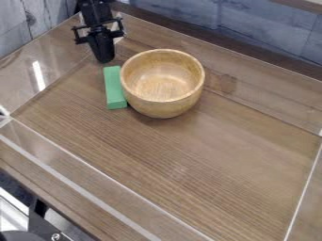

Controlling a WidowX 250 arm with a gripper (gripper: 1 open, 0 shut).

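Note:
A wooden bowl (pixel 164 80) sits on the wooden table (pixel 189 174), in the middle from left to right, above centre. Against its left side lies a green bar (pixel 115 88), lengthwise toward the viewer. My dark gripper (pixel 107 49) is at the top left, behind the green bar and apart from it. It looks shut, with nothing clearly visible between its fingers, though it is small and dark in this view.
The table's front and right are clear, as is the strip left of the green bar. The table's edges run along the left and the upper right.

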